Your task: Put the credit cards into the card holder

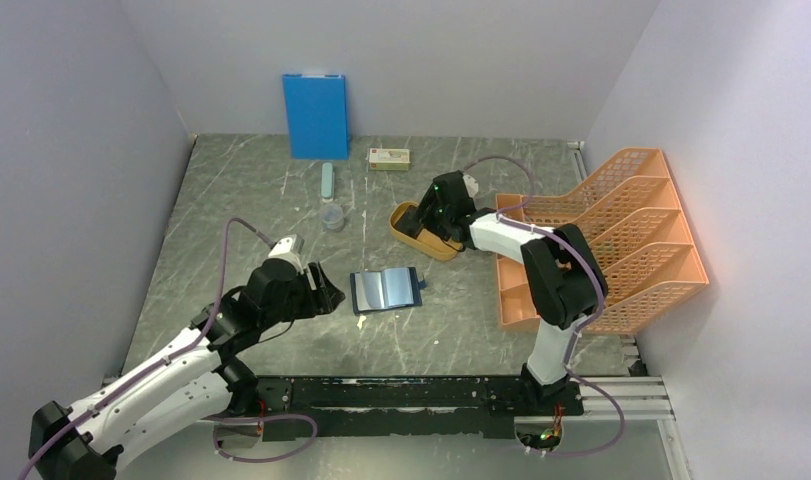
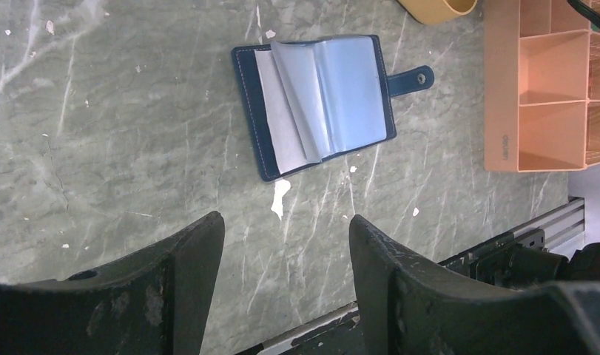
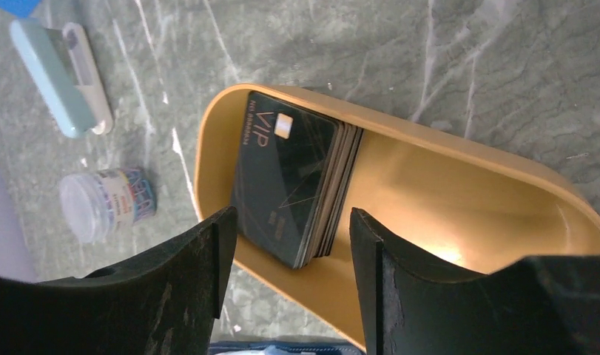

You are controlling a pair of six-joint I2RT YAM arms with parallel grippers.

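Note:
The dark blue card holder lies open on the table, its clear sleeves spread and a snap strap at one side. Black credit cards lean stacked at one end of a yellow oval tray. Over that tray is my right gripper, its fingers apart, with the cards beyond the fingertips and nothing held. To the left of the card holder in the top view hovers my left gripper, also open and empty.
An orange organizer rack takes up the right side. A clear round jar, a light blue slim case, a small box and a blue panel stand toward the back. Bare table lies left of the holder.

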